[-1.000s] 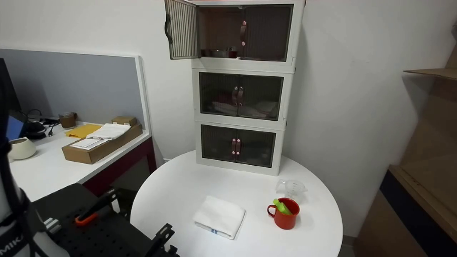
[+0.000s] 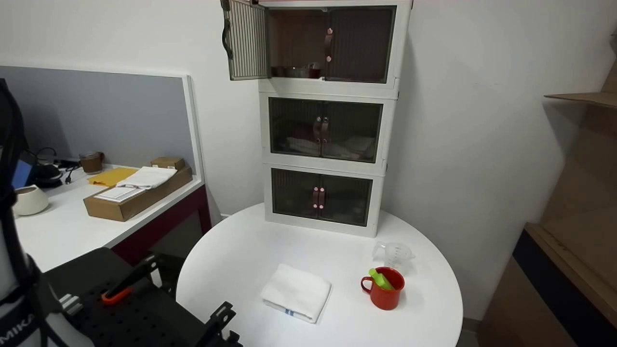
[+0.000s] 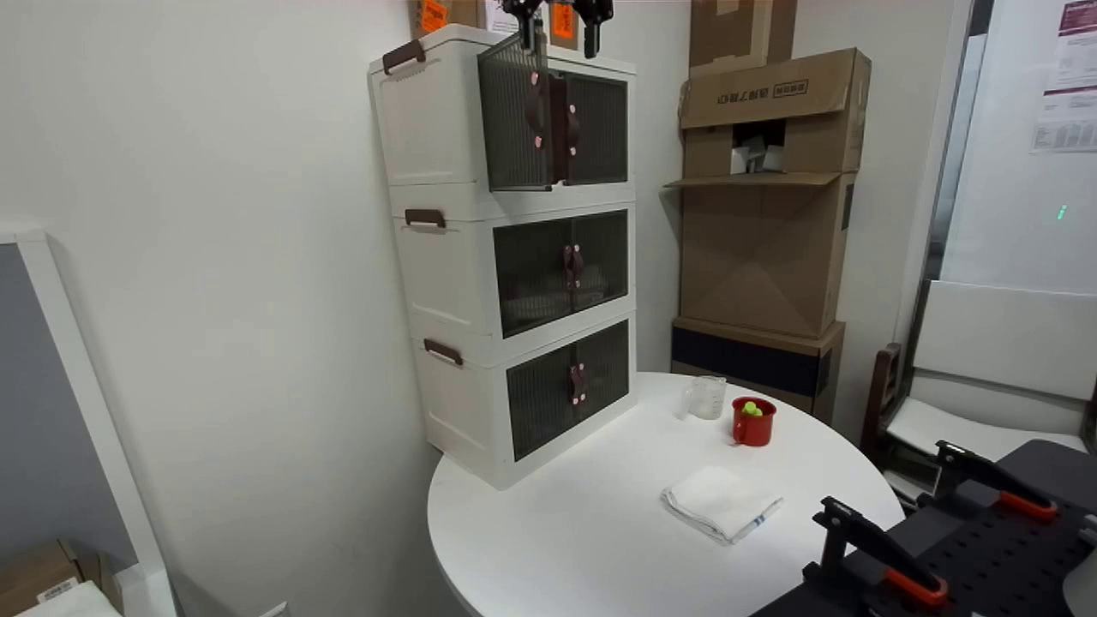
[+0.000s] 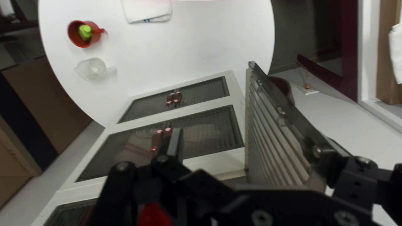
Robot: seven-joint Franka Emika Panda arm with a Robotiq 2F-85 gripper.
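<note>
At the top of exterior view 2 my gripper (image 3: 560, 46) hangs with its two fingers spread apart. The top cabinet's left door (image 2: 248, 43) stands swung outward, its dark handle (image 2: 226, 39) on the outer side. In the wrist view this ribbed door (image 4: 269, 139) lies between the widely parted fingers, closer to the right-hand one; whether it touches either finger I cannot tell. The right door (image 2: 361, 46) of that cabinet is closed. Inside the open half, some bowl-like items (image 2: 296, 72) show low down, partly hidden.
Below, the middle cabinet (image 2: 324, 128) and bottom cabinet (image 2: 321, 196) are closed. On the round white table (image 2: 231, 260) are a folded white towel (image 2: 296, 292), a red mug (image 2: 384, 298) holding something green, and a clear measuring cup (image 2: 397, 254). Cardboard boxes (image 3: 761, 247) stand beyond the table.
Gripper fingertips now show at the top edge of exterior view 1, beside the open door's upper edge; earlier they were out of sight. The door itself looks unmoved.
</note>
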